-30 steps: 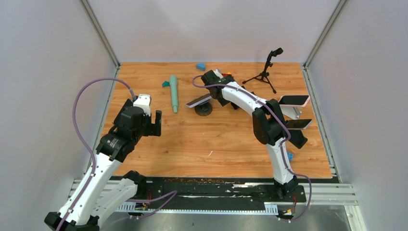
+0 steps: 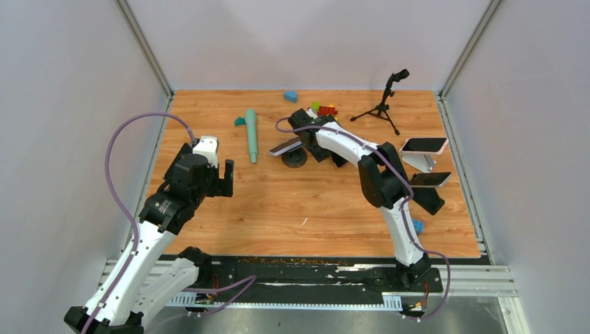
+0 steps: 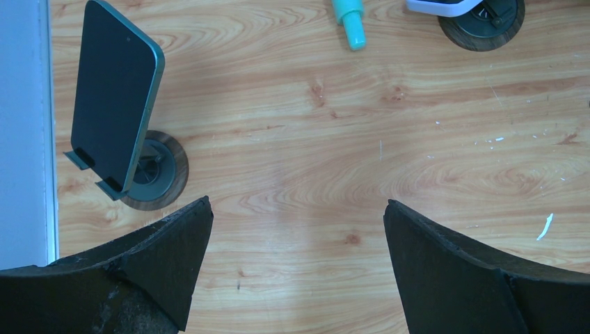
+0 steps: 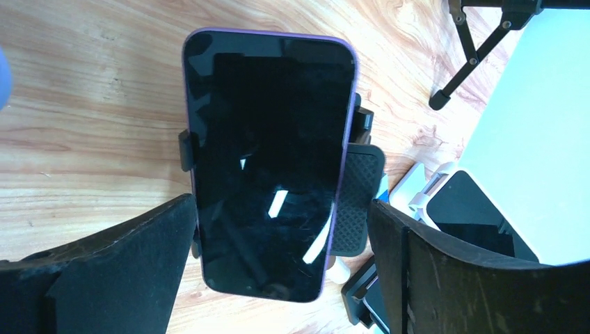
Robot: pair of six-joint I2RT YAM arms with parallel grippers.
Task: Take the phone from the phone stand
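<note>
In the right wrist view a black-faced phone (image 4: pixel 268 139) with a purple edge rests in a dark stand (image 4: pixel 358 184), whose textured pad shows beside it. My right gripper is open, one finger on each side of the phone's lower half. The left fingertip lies close to the phone's edge; a gap shows at the right one. Whether the left one touches, I cannot tell. From above, the arm hides this phone. Over bare table my left gripper stands open and empty. To its left, a teal-edged phone (image 3: pixel 115 94) leans in a round-based stand (image 3: pixel 163 170).
Another phone (image 2: pixel 286 147) stands on a round base left of the right arm. Two more phones, the pink-edged one (image 2: pixel 424 145) and a grey-edged one (image 2: pixel 430 179), stand at the right. A small tripod (image 2: pixel 381 108) is behind. The table's front middle is clear.
The right arm has shifted slightly to the left, and more of the colored blocks behind it shows. The left arm has not moved.
</note>
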